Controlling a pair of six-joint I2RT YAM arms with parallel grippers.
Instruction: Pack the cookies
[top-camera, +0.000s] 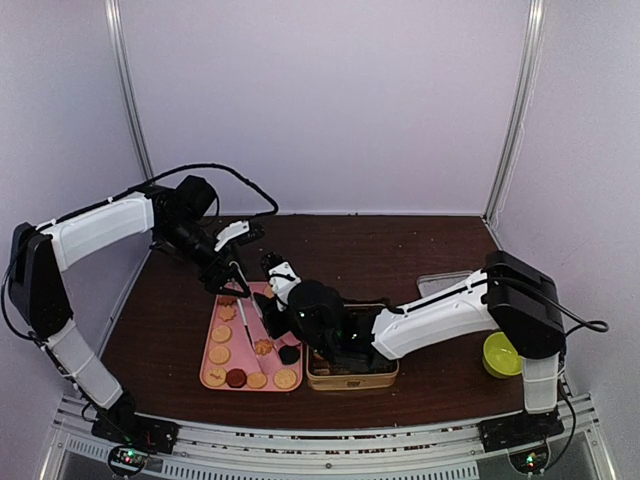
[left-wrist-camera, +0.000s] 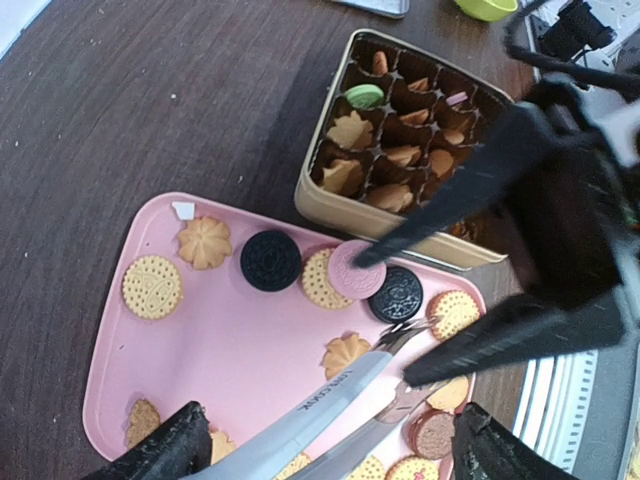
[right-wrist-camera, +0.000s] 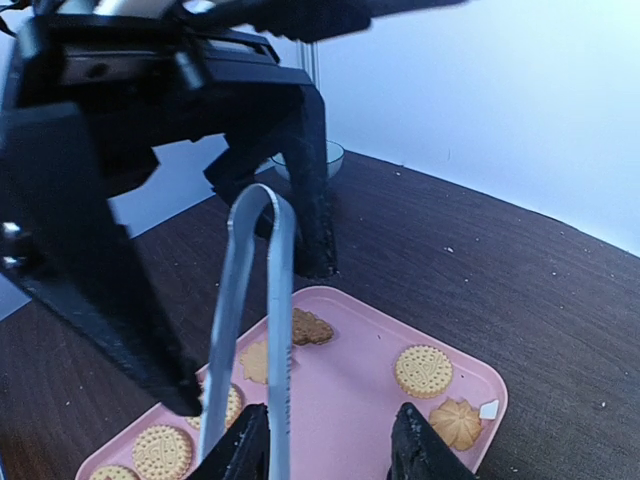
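Metal tongs stand over the pink tray of cookies, their bent top among the grippers in the right wrist view. My left gripper (top-camera: 232, 278) is open around the tongs' upper part; whether it touches them is unclear. My right gripper (top-camera: 268, 310) is beside it at the tray, and its hold on the tongs cannot be made out. The tray holds round cookies (left-wrist-camera: 152, 287), dark cookies (left-wrist-camera: 270, 261), a pink one (left-wrist-camera: 356, 268) and flower cookies (left-wrist-camera: 204, 243). A divided box (left-wrist-camera: 325, 200) beside it holds several cookies.
A metal tray (top-camera: 440, 282) and a yellow-green bowl (top-camera: 502, 355) lie on the right. The back of the table (top-camera: 340, 250) is clear except for a pale bowl at the left.
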